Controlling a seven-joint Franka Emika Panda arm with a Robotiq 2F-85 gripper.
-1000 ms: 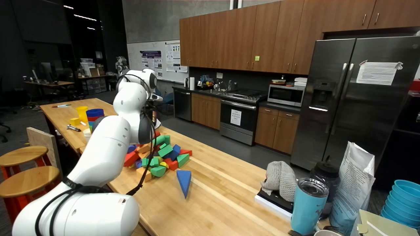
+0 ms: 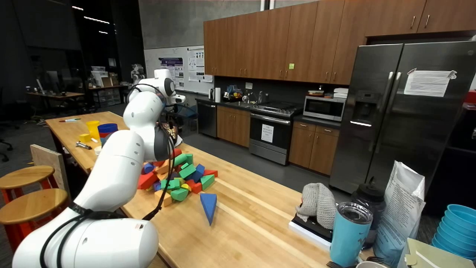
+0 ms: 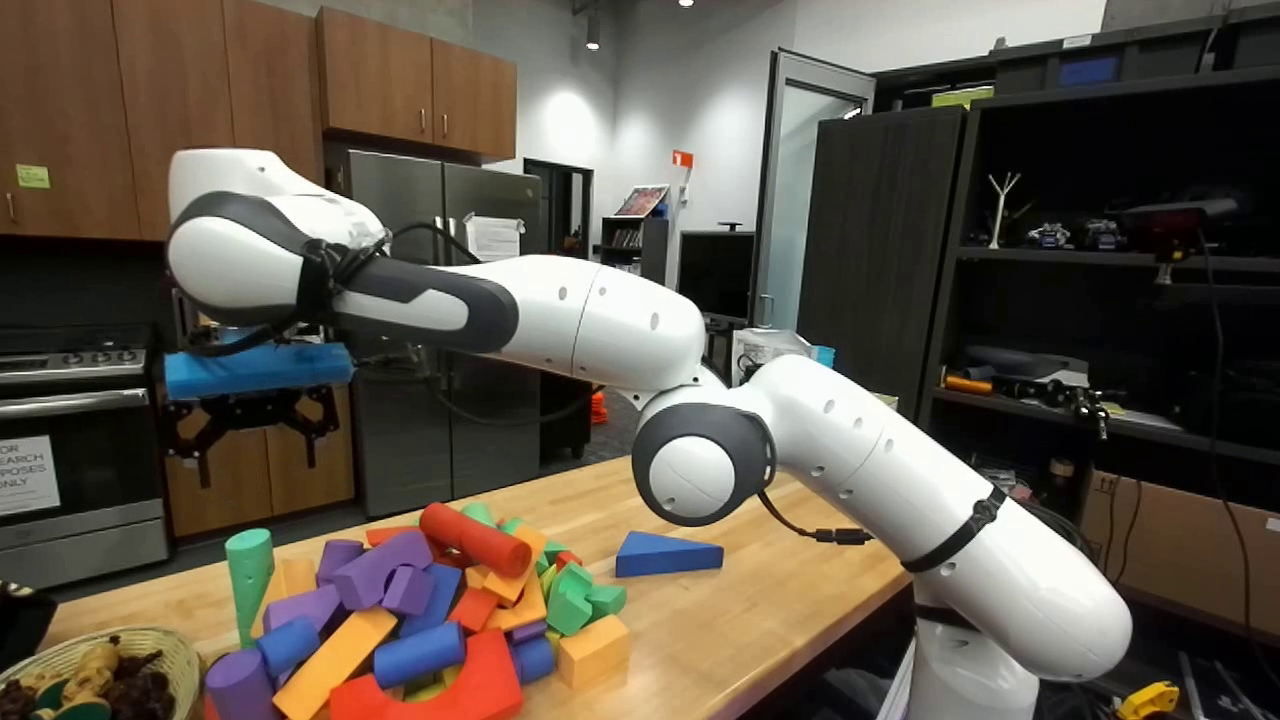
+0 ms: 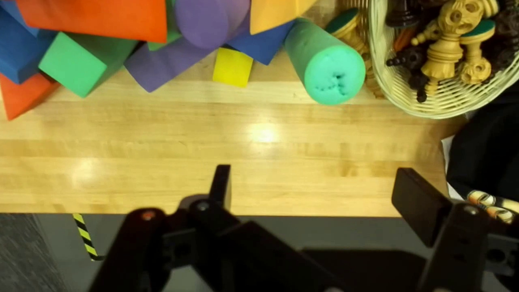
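My gripper is open in the wrist view, its two fingers wide apart with only table edge and floor seen between them. In exterior view 2 the gripper (image 3: 258,458) hangs in the air beyond the block pile, fingers pointing down. A heap of coloured foam blocks includes a red cylinder (image 3: 476,539), a green cylinder (image 4: 334,73), a small yellow block (image 4: 233,67) and a purple block (image 3: 381,569). Apart from the heap, a blue wedge (image 2: 208,207) lies alone on the table. Exterior view 1 hides the gripper's fingers behind the arm.
A wicker basket (image 4: 422,106) of chess pieces stands beside the green cylinder. At the table's other end are a blue tumbler (image 2: 350,234), a grey knitted cloth (image 2: 318,204) and a paper bag (image 2: 400,214). The wooden table (image 2: 259,214) is clear around its middle.
The arm's far end has risen and shifted slightly left in exterior view 1. The blocks and the blue wedge look unmoved.
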